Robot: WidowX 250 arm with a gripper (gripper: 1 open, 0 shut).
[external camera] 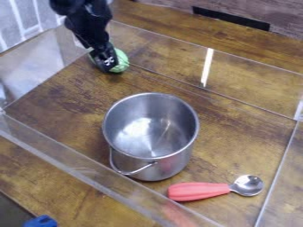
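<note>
My black gripper [104, 58] is at the upper left, lowered over a green striped object [119, 61], which it partly hides; the dark fingers are small and hard to make out. A steel pot [151, 136] with a wire handle stands in the centre, empty. A spoon with a pink handle [199, 190] lies at the lower right.
A clear-walled enclosure [83, 177] surrounds the items on the wooden surface. Free wood lies right of the pot and left of it. A blue object [39, 221] sits outside at the bottom left.
</note>
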